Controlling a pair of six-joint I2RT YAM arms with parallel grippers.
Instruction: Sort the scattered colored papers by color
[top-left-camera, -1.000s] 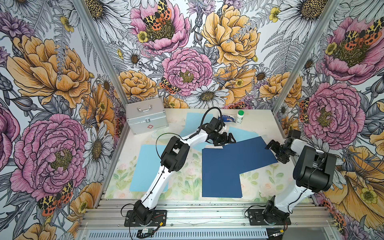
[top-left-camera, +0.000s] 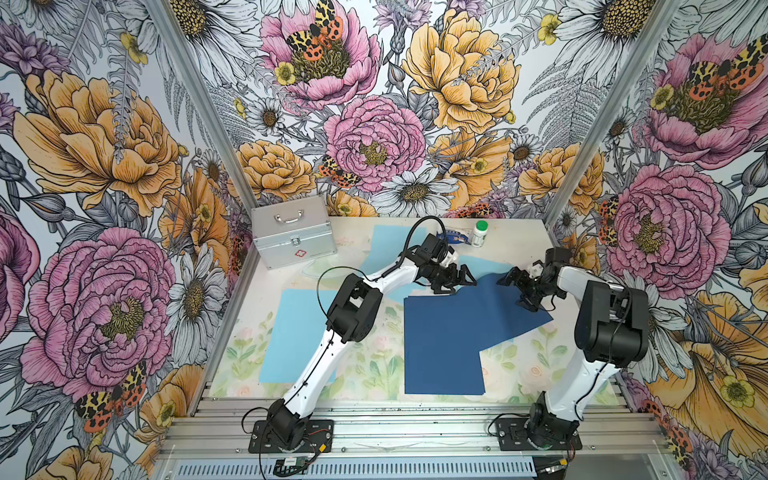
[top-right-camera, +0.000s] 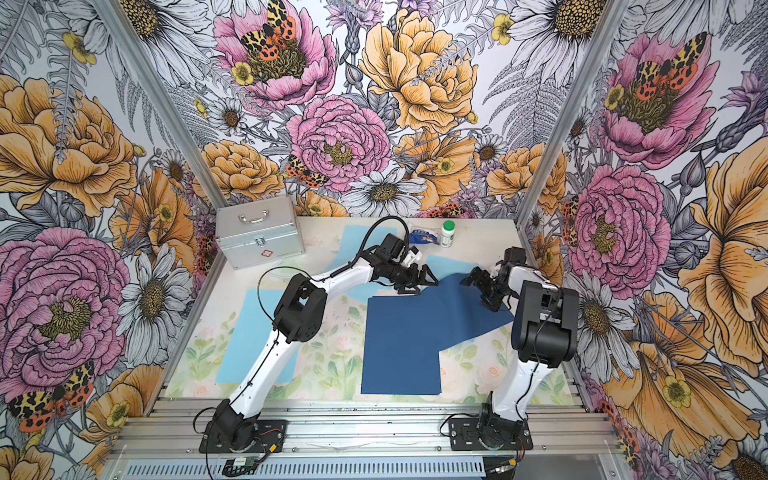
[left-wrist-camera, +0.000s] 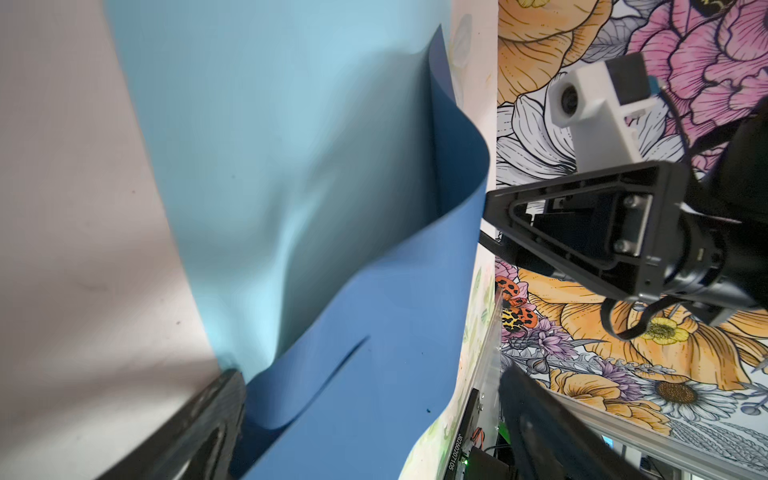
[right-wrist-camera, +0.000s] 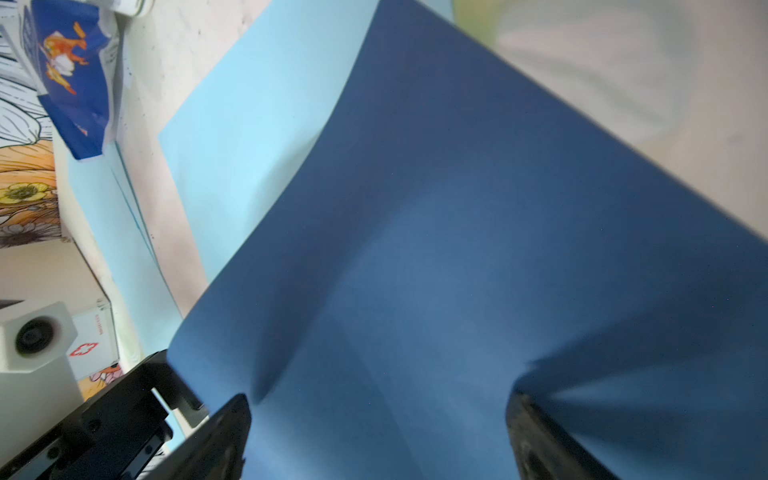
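One dark blue sheet (top-left-camera: 500, 320) lies slanted, overlapping an upright dark blue sheet (top-left-camera: 440, 352) at the table's centre. In the left wrist view the slanted sheet (left-wrist-camera: 400, 312) bows upward over a light blue sheet (left-wrist-camera: 280, 152), its raised edge running between the spread fingers of my left gripper. The open right gripper is over the same sheet (right-wrist-camera: 496, 200) near its right end, fingers apart. More light blue paper lies at the left (top-left-camera: 288, 328), at the back (top-left-camera: 388, 240) and behind the slanted sheet (top-left-camera: 484, 266).
A silver case (top-left-camera: 294, 232) stands at the back left. Toward the back right are a green-capped white bottle (top-left-camera: 479, 233) and a blue packet (top-left-camera: 456, 237). The front right of the table is bare.
My right gripper has moved left from beyond the slanted sheet to over it, and the sheet, flat before, now bows. The left gripper has shifted only slightly right.
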